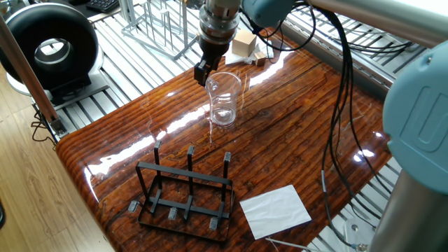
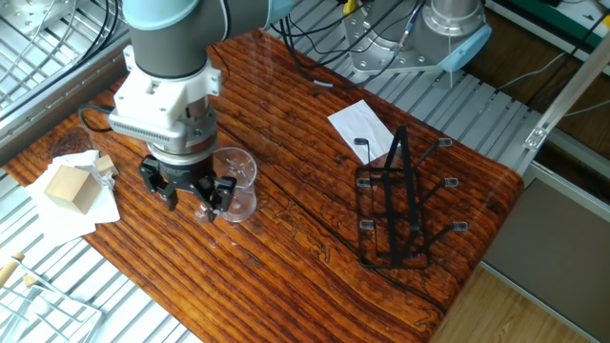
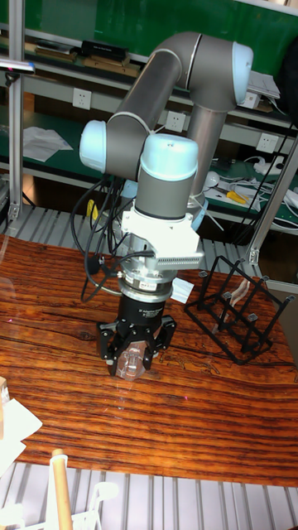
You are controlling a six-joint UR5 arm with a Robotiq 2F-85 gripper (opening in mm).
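Note:
A clear, waisted glass (image 1: 225,101) appears upright over the wooden table, its rim wider than its middle. My black gripper (image 1: 203,73) is at the rim's left side in the first exterior view, overlapping it. In the second exterior view the gripper (image 2: 196,202) points down, its fingers (image 2: 223,196) spaced apart, with the glass (image 2: 240,202) partly behind them. From the third exterior view, the glass (image 3: 132,359) shows between the fingers of the gripper (image 3: 131,363). Whether the fingers touch or clamp it is unclear, as is any gap under its base.
A black wire rack (image 1: 185,196) stands on the table, with a white sheet (image 1: 276,211) beside it. Wooden blocks (image 2: 73,189) lie on white paper near the table edge. Black cables (image 1: 343,91) hang from the arm. Bare wood separates the glass from the rack.

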